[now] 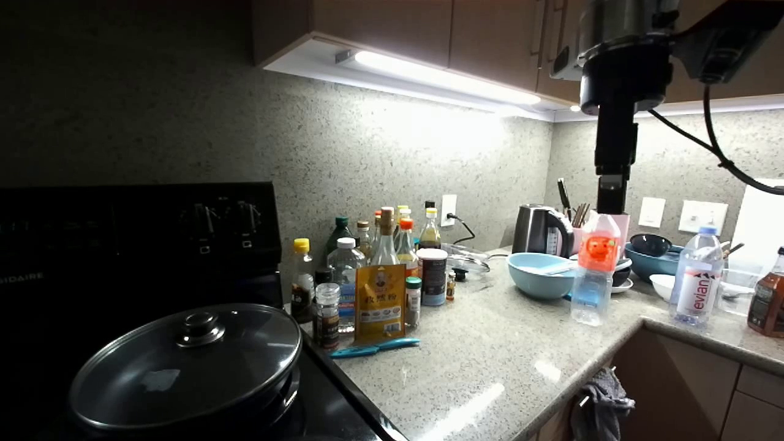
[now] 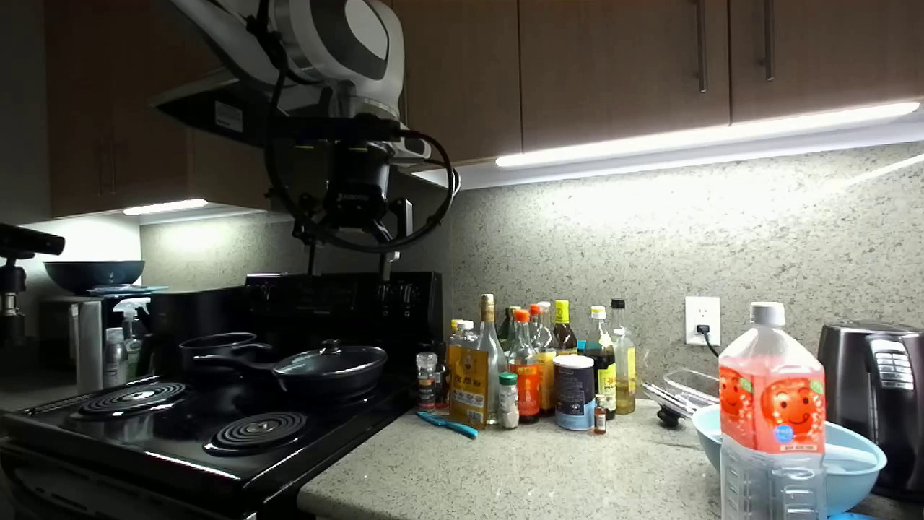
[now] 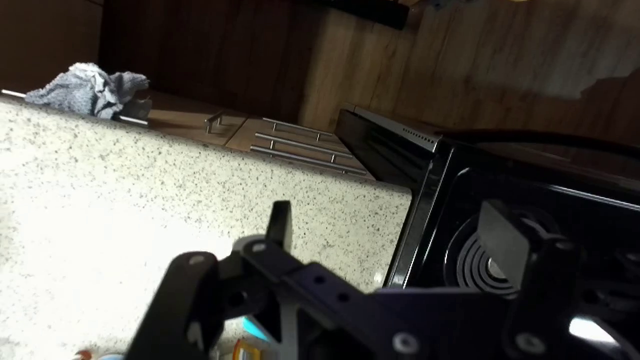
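Observation:
My gripper (image 2: 350,263) hangs high, pointing down, its two fingers spread wide with nothing between them. From above, the wrist view places the open gripper over the line where the counter (image 3: 150,180) meets the stove. One finger (image 3: 504,243) appears against a coil burner. In exterior view 1 the gripper (image 1: 611,198) overlaps the top of the red-labelled bottle (image 1: 597,253); exterior view 2 shows them far apart. A lidded pan (image 1: 198,367) rests on the stove. A turquoise-handled tool (image 1: 375,348) lies on the counter before a yellow packet (image 1: 380,302).
Several sauce bottles (image 2: 522,364) crowd the counter by the wall. A light-blue bowl (image 1: 540,275), a kettle (image 1: 535,230) and an Evian bottle (image 1: 696,283) stand farther right. Overhead are cabinets (image 2: 624,69). The counter's front middle is clear.

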